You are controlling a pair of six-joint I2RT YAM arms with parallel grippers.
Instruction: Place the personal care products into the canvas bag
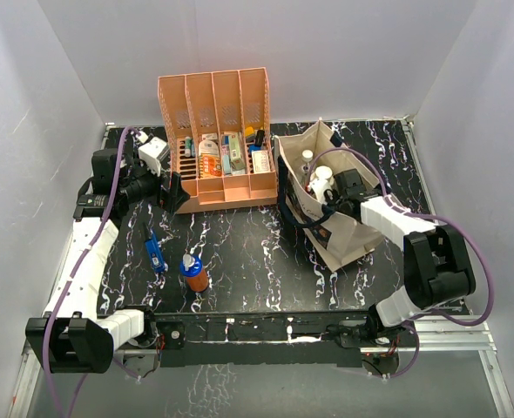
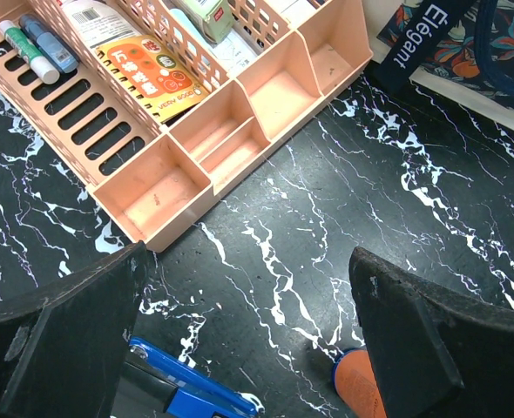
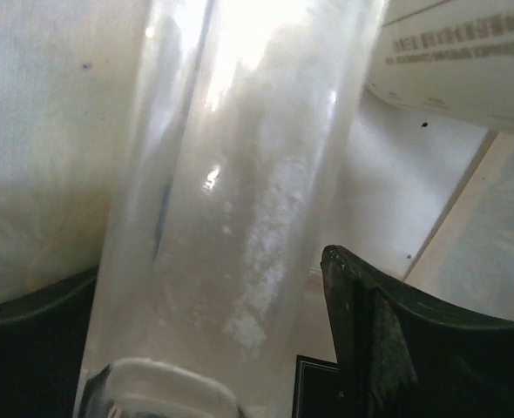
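Observation:
The canvas bag [image 1: 353, 244] stands open on the right of the table with white-capped bottles inside. My right gripper [image 1: 331, 205] is down in the bag; in the right wrist view its fingers are either side of a translucent bottle [image 3: 213, 218], with a white container [image 3: 449, 61] at upper right; whether it grips is unclear. My left gripper [image 1: 174, 196] hangs open and empty at the left, over the table beside a blue item [image 1: 154, 252] and an orange bottle with blue top [image 1: 195, 277].
A peach organizer [image 1: 206, 196] with small products in its compartments stands at the back centre. The table's front middle is clear. The bag's dark strap hangs over its left side.

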